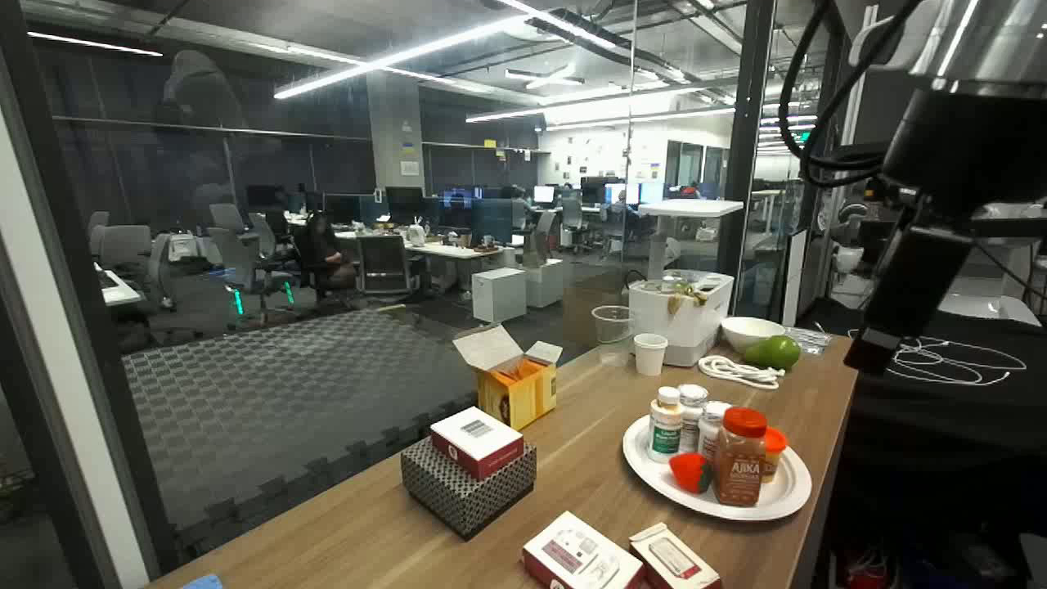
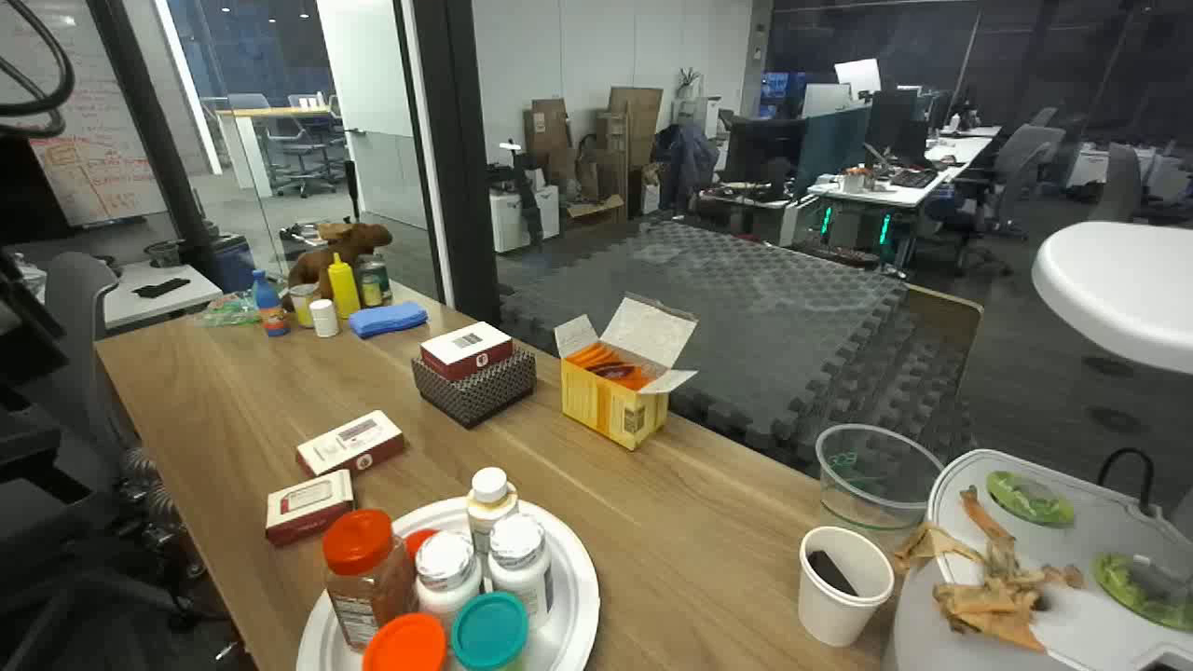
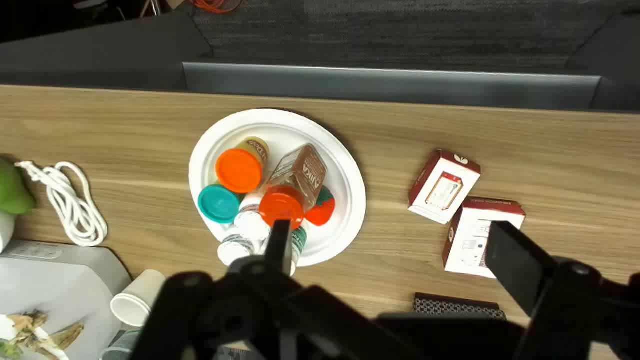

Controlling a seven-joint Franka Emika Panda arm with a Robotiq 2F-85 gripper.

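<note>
My gripper is open, its two fingers wide apart with tabletop, part of the plate and part of a black patterned box visible between them. In exterior view 1 the gripper (image 1: 871, 352) hangs high at the right, clear of the table. A white plate (image 3: 354, 210) holds a red-capped Ajika jar (image 3: 309, 174), an orange-lidded tub (image 3: 240, 170), a teal-lidded container (image 3: 218, 204), several white-capped bottles and a red strawberry (image 3: 322, 208). Two small red-and-white boxes (image 3: 445, 187) lie beside the plate. Another such box (image 1: 478, 441) rests on a black patterned box (image 1: 469, 487).
An open yellow box (image 2: 610, 403) stands near the glass-side edge. At one end are a white cup (image 1: 649, 353), clear cup, white cable (image 1: 741, 371), green fruit (image 1: 772, 352) and white appliance. A blue cloth (image 2: 387, 320) and several bottles occupy the other end. Bare wood surrounds the plate.
</note>
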